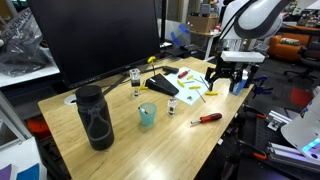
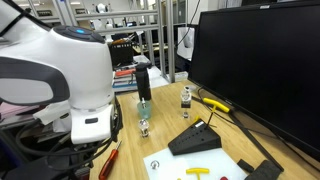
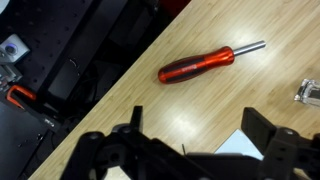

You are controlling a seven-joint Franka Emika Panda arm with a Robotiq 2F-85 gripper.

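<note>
A red-and-black screwdriver (image 3: 197,66) with a short metal shaft lies flat on the wooden table. In the wrist view it sits beyond my gripper, which stands open with its dark fingers wide apart and nothing between them. From the first exterior view, the gripper (image 1: 226,80) hangs above the table's back right part, behind the screwdriver (image 1: 207,119) and clear of it. The second exterior view shows the screwdriver (image 2: 108,162) partly covered by the white arm; the fingers are hidden there.
A black cylinder (image 1: 96,118), a teal cup (image 1: 147,114) and a small clear bottle (image 1: 172,106) stand left of the screwdriver. White paper (image 2: 190,163) bears yellow pieces. The monitor (image 1: 90,40) blocks the back. Bare table lies in front of the cup.
</note>
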